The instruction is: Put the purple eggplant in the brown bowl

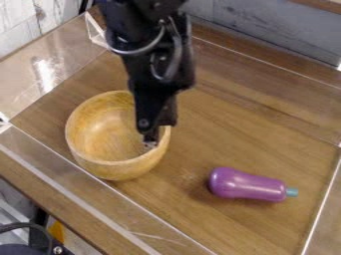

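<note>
The purple eggplant lies on its side on the wooden table, right of the bowl, with its teal tip pointing right. The brown bowl stands upright at the left, and the visible part of its inside looks empty. My dark gripper points down over the bowl's right side and hides part of its rim. It is well away from the eggplant. How far apart its fingers stand is not clear, and no object shows at the tips.
Bare table lies behind and around the eggplant. A clear-edged border runs along the near left side, and grey walls close off the back. A dark cable and fixture sit in the lower left corner.
</note>
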